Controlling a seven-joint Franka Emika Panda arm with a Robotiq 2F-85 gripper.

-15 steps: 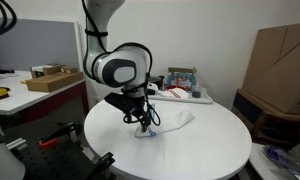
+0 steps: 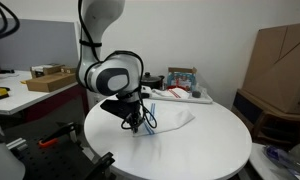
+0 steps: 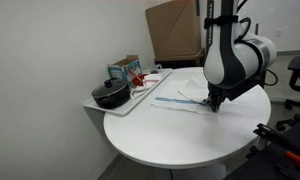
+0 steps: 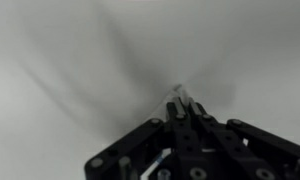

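Observation:
A white cloth with blue stripes (image 2: 172, 117) lies spread on the round white table, and part of it is hidden behind the arm in exterior view 1. In exterior view 2 the cloth (image 3: 180, 104) reaches from the table's middle to my gripper (image 3: 212, 108). Low over the tabletop, my gripper (image 2: 138, 130) is shut at the cloth's near edge. The wrist view shows the fingertips (image 4: 182, 100) together, with pale fabric at their tips; how much is pinched is hard to see there.
A white tray (image 3: 142, 94) along the table's far edge carries a black pot (image 3: 112, 94) and a colourful box (image 3: 124, 69). Cardboard boxes (image 2: 50, 80) stand off to the left. The table's right half (image 2: 215, 140) is bare.
Over the last second the arm has come down and shifted slightly left in exterior view 1, bringing the gripper with it. The cloth's far part looks unchanged.

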